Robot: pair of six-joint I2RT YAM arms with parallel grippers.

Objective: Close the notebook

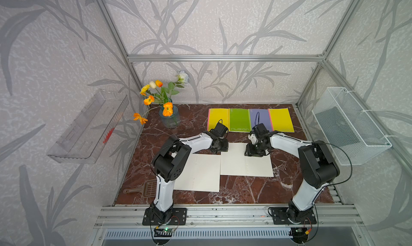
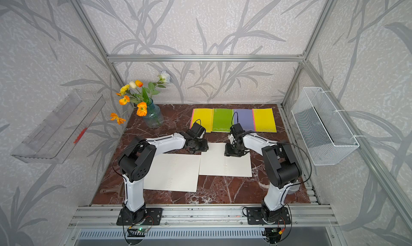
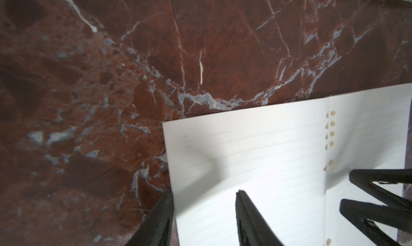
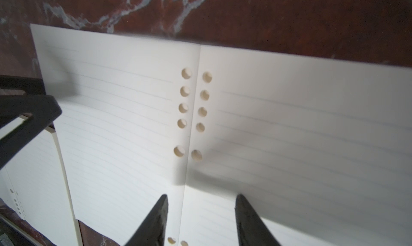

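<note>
An open notebook with blank lined pages (image 1: 236, 166) lies flat in the middle of the table. A second open notebook (image 1: 197, 173) lies at its left, nearer the front. Above the middle notebook's left page edge, my left gripper is open, one finger close to that edge and nothing held. My right gripper hovers over the same notebook near its punched centre fold (image 4: 191, 117), its fingers apart and empty. Whether either gripper touches the paper cannot be told.
Yellow, green and purple notebooks (image 1: 240, 119) lie along the back. A flower vase (image 1: 170, 117) stands at back left, a brown slotted spatula (image 1: 150, 188) at front left. A clear bin (image 1: 92, 130) and white mesh basket (image 1: 352, 126) hang at the sides. The front right is mostly bare.
</note>
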